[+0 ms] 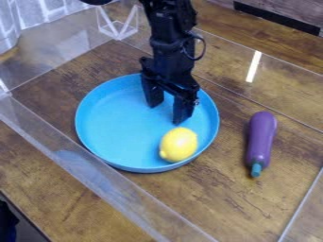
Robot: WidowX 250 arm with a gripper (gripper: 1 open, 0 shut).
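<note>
My black gripper (169, 95) hangs over the back right part of a round blue bowl (113, 128), its fingers apart with nothing seen between them. A yellow oval object (179, 144) lies in the bowl at its front right, in front of and below the gripper.
A purple object with a teal tip (260, 137), long and narrow, lies on the wooden table (265, 198) right of the bowl. A clear plastic edge runs diagonally along the lower left. The table behind and left of the bowl is clear.
</note>
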